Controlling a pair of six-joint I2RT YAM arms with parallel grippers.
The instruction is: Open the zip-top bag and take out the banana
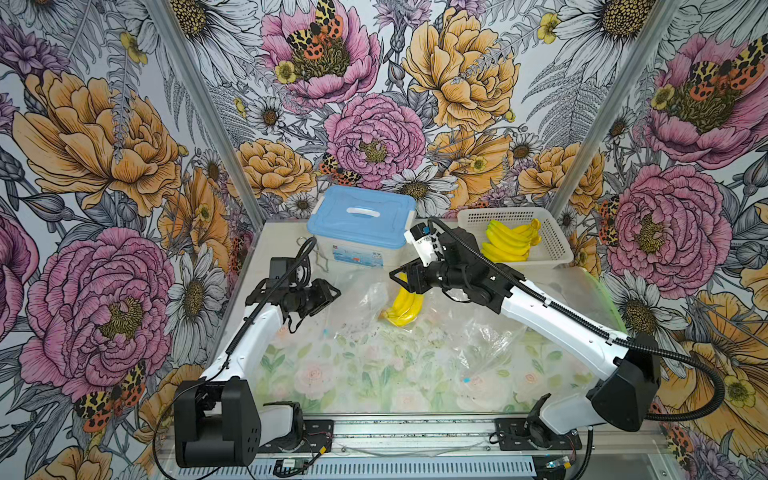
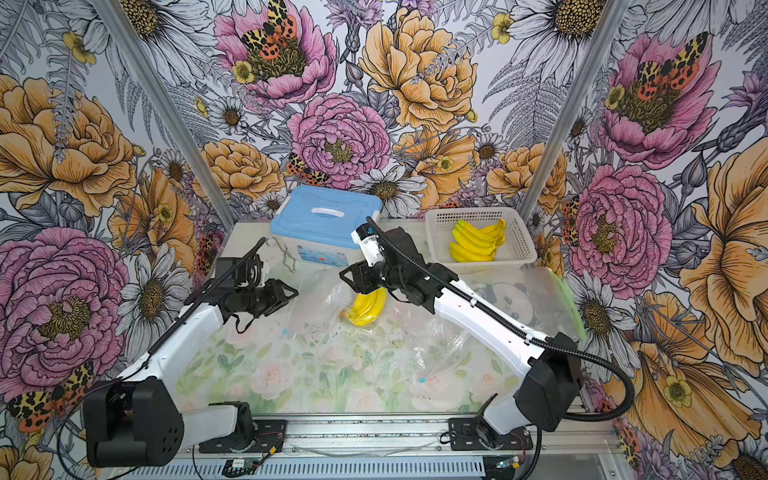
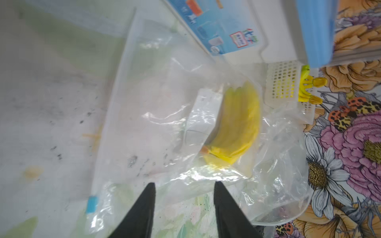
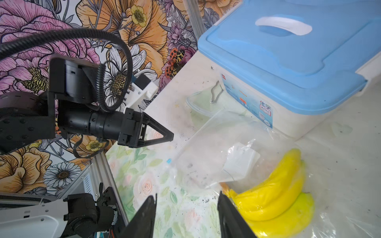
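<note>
A clear zip bag (image 4: 198, 158) lies flat on the table, crinkled and glossy. A bunch of yellow bananas (image 4: 269, 186) is at its right part, inside the bag. My left gripper hangs over the bag's left part, its fingers apart with nothing between them. My right gripper is above the bananas from the right, fingers apart and empty, partly hiding them in both top views.
A blue-lidded box (image 1: 360, 212) stands at the back. A white basket (image 1: 472, 224) with more bananas sits back right. A metal wire piece (image 2: 284, 252) lies left of the box. More clear plastic lies right of the bananas.
</note>
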